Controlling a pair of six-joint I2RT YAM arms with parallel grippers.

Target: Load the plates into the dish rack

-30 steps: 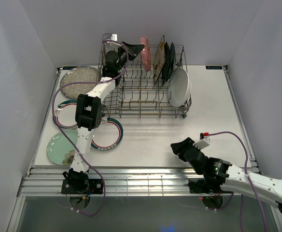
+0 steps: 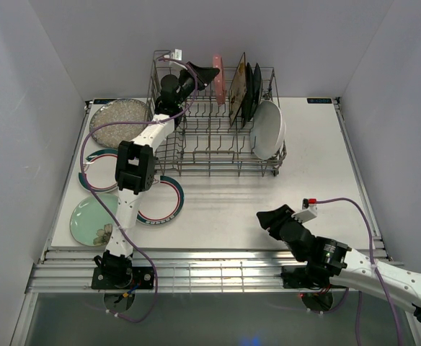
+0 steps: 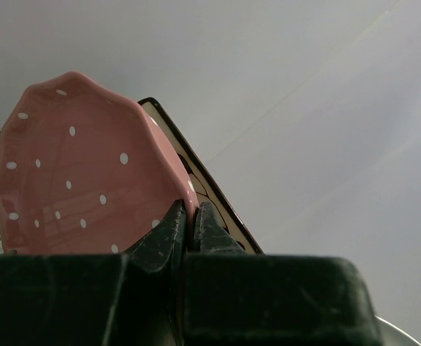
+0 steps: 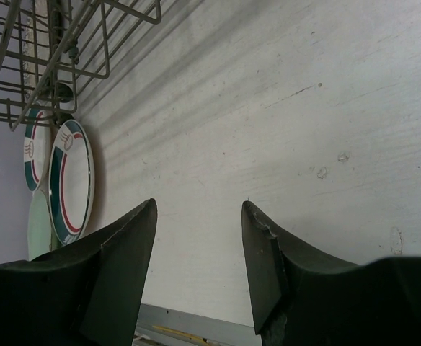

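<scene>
A pink dotted plate (image 2: 219, 79) (image 3: 81, 173) stands on edge at the back of the wire dish rack (image 2: 209, 169), with my left gripper (image 2: 212, 72) shut on its rim. Patterned (image 2: 237, 90), dark (image 2: 256, 90) and white (image 2: 267, 130) plates stand to its right in the rack. A speckled plate (image 2: 119, 122), two rimmed plates (image 2: 160, 202) and a green plate (image 2: 88, 220) lie on the counter at the left. My right gripper (image 2: 272, 220) stands apart at the front right, fingers open, nothing between them.
The counter (image 2: 318, 151) is clear right of the rack and in front of it at the middle. Walls close in the area at the back and both sides. A metal rail (image 2: 210, 256) runs along the front edge.
My left gripper and the pink plate have shifted slightly to the right. The right arm has moved very slightly rightward.
</scene>
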